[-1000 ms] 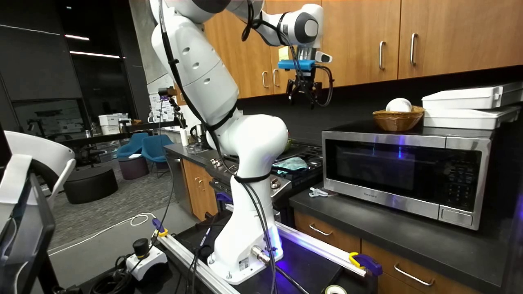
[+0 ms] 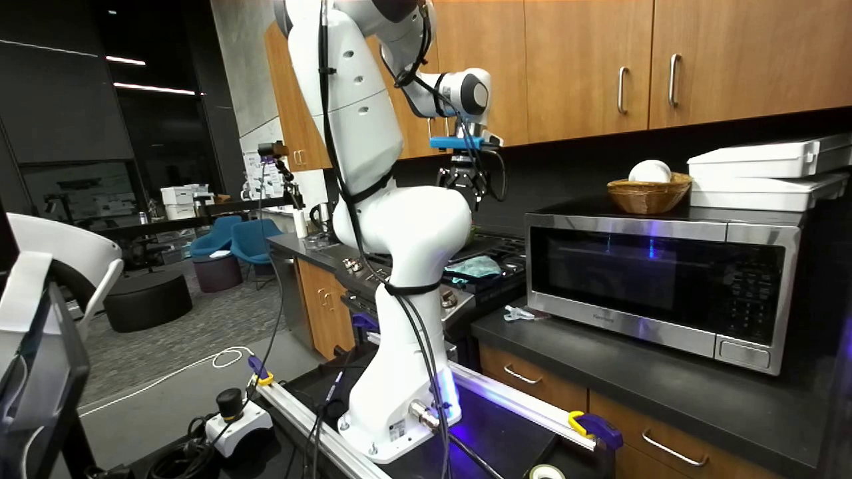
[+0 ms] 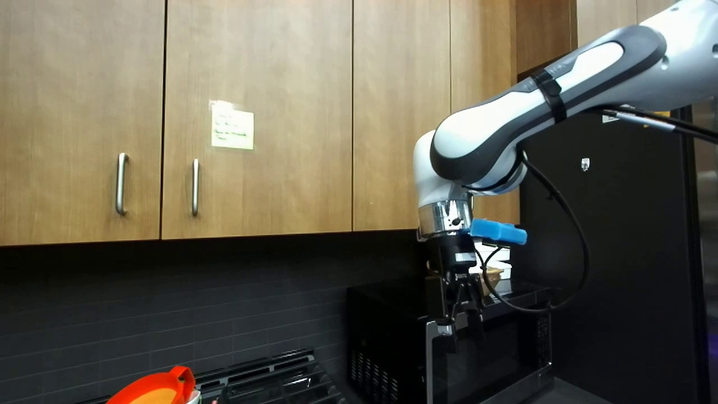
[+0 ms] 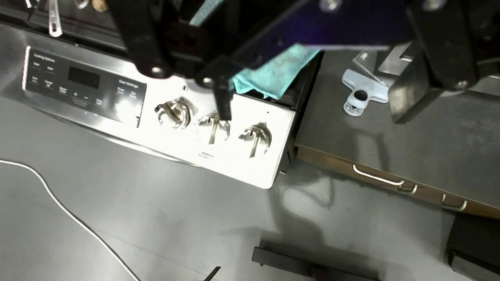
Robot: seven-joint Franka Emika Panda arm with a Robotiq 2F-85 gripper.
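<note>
My gripper (image 2: 463, 191) hangs in the air above the stove area, pointing down. In the wrist view its two dark fingers stand wide apart, so it is open, with nothing held between them. Below it the wrist view shows a crumpled teal cloth (image 4: 276, 72) on the stovetop, partly hidden by the gripper's linkage. The stove's front panel carries several metal knobs (image 4: 255, 140). A pale clip (image 4: 359, 93) lies on the dark counter (image 4: 337, 126) to the right of the stove, close to one finger in the image but far below it.
A microwave (image 2: 647, 279) stands on the counter, bearing a wicker basket (image 2: 648, 196) with a white round object and stacked white boxes (image 2: 755, 163). Wooden cabinets (image 3: 269, 175) hang above. An orange-red item (image 3: 155, 388) sits by the stove. Air around the gripper is free.
The arm has swung down and to the left in exterior view 1. My gripper is lower and farther from the microwave. Cloth, clip and microwave have not moved.
</note>
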